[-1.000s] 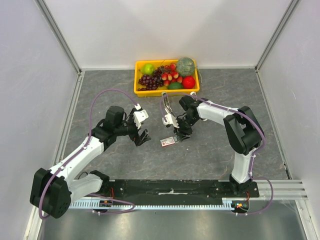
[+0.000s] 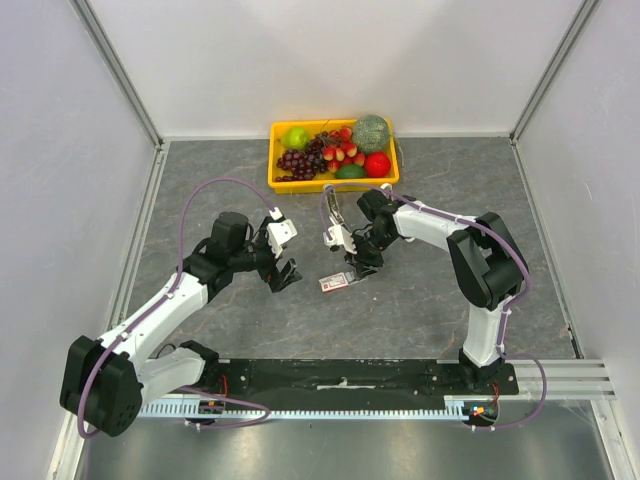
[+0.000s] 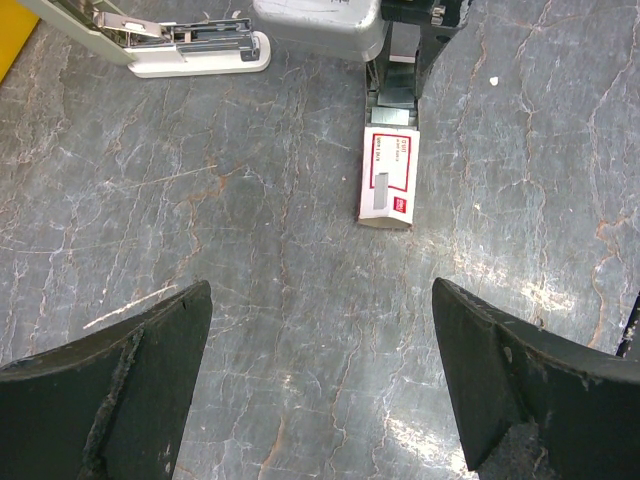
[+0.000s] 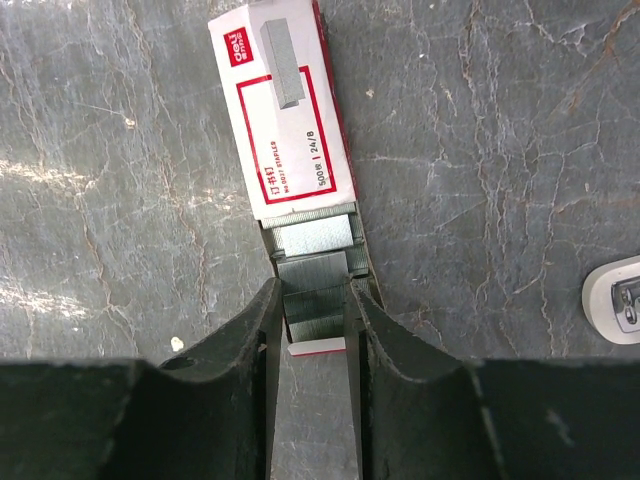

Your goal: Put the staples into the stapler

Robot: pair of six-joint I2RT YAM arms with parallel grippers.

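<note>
The white-and-red staple box (image 2: 334,283) lies open at the table's middle, grey staple strips (image 4: 315,235) in its inner tray and one strip on its lid. My right gripper reaches into the tray, nearly shut on a staple strip (image 4: 312,268). The stapler (image 3: 197,55), white-based and opened up, lies behind the box, seen at the top of the left wrist view and partly hidden from above by the right arm. My left gripper (image 2: 285,275) stands open left of the box, nothing between its fingers.
A yellow bin (image 2: 274,163) of fruit stands at the back, beyond the stapler. The grey table is clear at both sides and in front of the box.
The staple box has shifted very slightly toward the back left under my right gripper. The left arm looks unchanged.
</note>
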